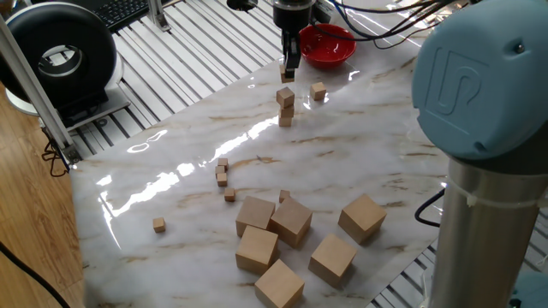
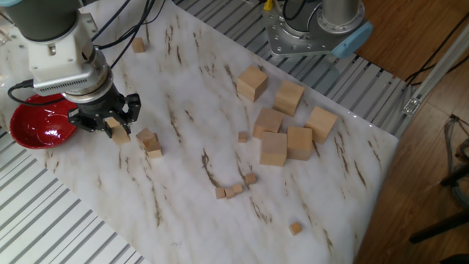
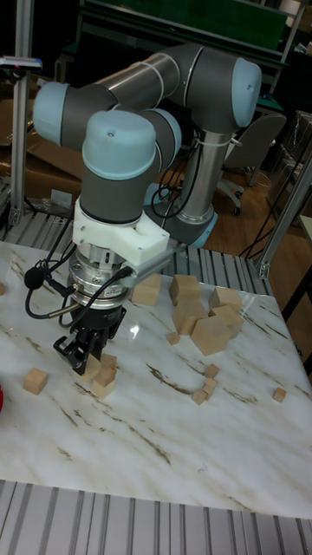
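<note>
My gripper (image 1: 291,67) is shut on a medium wooden block (image 1: 288,78), which hangs below the fingers, close to the red bowl. In exterior view 2 the held block (image 2: 119,133) shows as a pale upright piece under the gripper (image 2: 113,121). Just beside it stands a small stack of medium blocks (image 2: 149,141), the upper one turned against the lower. From exterior view 3, the gripper (image 3: 81,356) partly covers the held block, and the stack (image 3: 104,377) is right behind. Another medium block (image 1: 318,91) sits alone on the table.
The red bowl (image 1: 325,47) is near the gripper at the table's edge. Several large cubes (image 1: 291,221) crowd the other end of the marble table. Small cubes (image 1: 222,179) lie between, with one small cube (image 1: 159,225) apart. Much of the middle is clear.
</note>
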